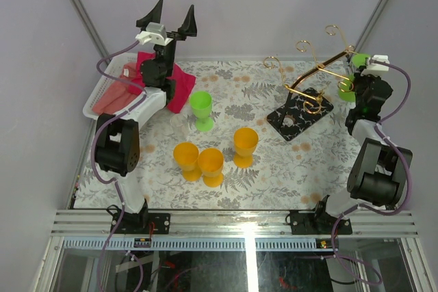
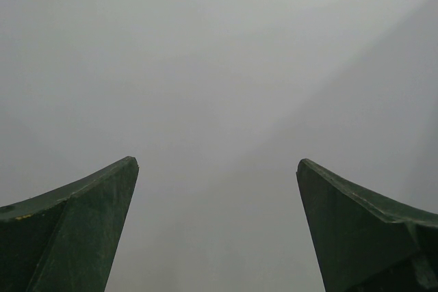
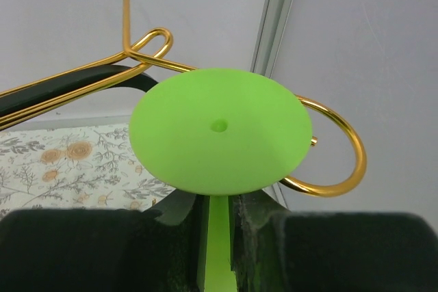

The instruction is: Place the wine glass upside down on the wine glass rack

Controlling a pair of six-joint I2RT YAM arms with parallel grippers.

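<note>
A green wine glass (image 3: 219,141) is held upside down by my right gripper, shut on its stem at the rack's right end, base upward. In the top view the right gripper (image 1: 363,66) partly hides it. The gold rack (image 1: 315,66) on its black base (image 1: 287,121) has curled hooks; one loop (image 3: 349,182) shows beside the glass's base. Whether the glass rests on the rack cannot be told. My left gripper (image 1: 166,22) is raised at the back left, open and empty, facing the blank wall.
An upright green glass (image 1: 201,104) stands mid-table with several orange glasses (image 1: 244,143) in front. A white basket (image 1: 94,106) with pink cloths (image 1: 182,83) is at back left. The table's front right is fairly clear.
</note>
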